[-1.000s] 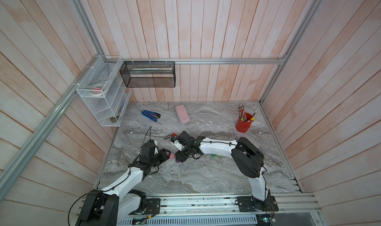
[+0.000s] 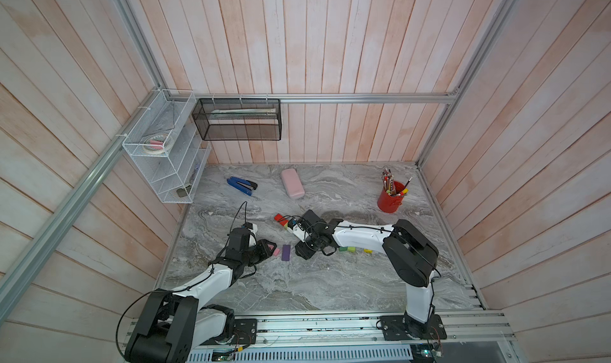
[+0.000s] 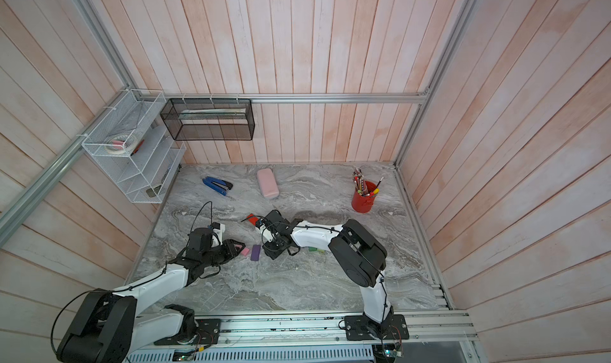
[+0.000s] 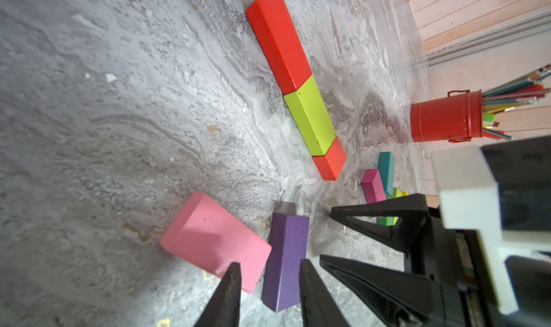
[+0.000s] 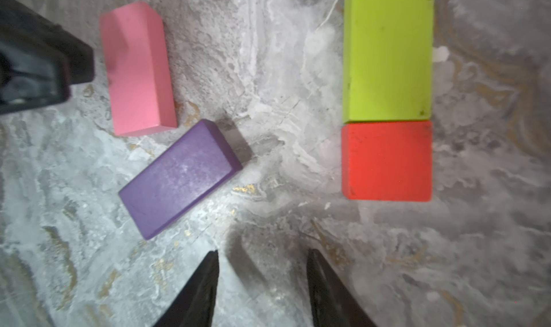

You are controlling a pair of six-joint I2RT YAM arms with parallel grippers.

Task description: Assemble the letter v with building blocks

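A row of red [image 4: 278, 37], lime [image 4: 310, 114] and short red [image 5: 385, 160] blocks lies on the table. A pink block [image 5: 137, 68] and a purple block [image 5: 179, 177] lie beside that row, at an angle to each other. My left gripper hangs by the pink and purple blocks, its fingers apart with nothing visibly held. My right gripper is open over bare table, below the purple block in its wrist view, nothing between its fingers.
Teal [image 4: 385, 169], magenta [image 4: 373, 186] and other blocks lie to the right. A red pencil cup [image 2: 389, 200], a blue stapler [image 2: 242, 184] and a pink case [image 2: 292, 183] stand at the back. The front of the table is fairly clear.
The right arm has moved rightward, uncovering the purple block in the top left view. The left arm has shifted only slightly.
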